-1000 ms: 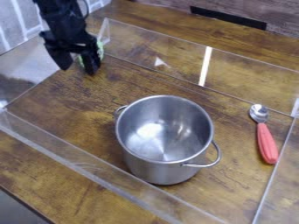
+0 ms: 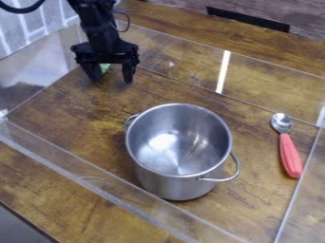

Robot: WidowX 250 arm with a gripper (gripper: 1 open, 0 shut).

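Note:
My black gripper (image 2: 106,59) hangs at the upper left, low over the wooden table, its fingers spread to either side. A small green object (image 2: 103,69) is partly hidden behind it; I cannot tell whether the fingers touch it. A large steel pot (image 2: 178,147) with two side handles stands at the lower middle. A scoop with a red handle (image 2: 288,154) lies at the right.
Clear plastic walls border the work area, including along the front and left. The wooden table (image 2: 191,66) is bare across the back middle and between my gripper and the pot.
My gripper has moved slightly right in the view, and now sits over the green object, covering most of it. The pot and scoop have not moved.

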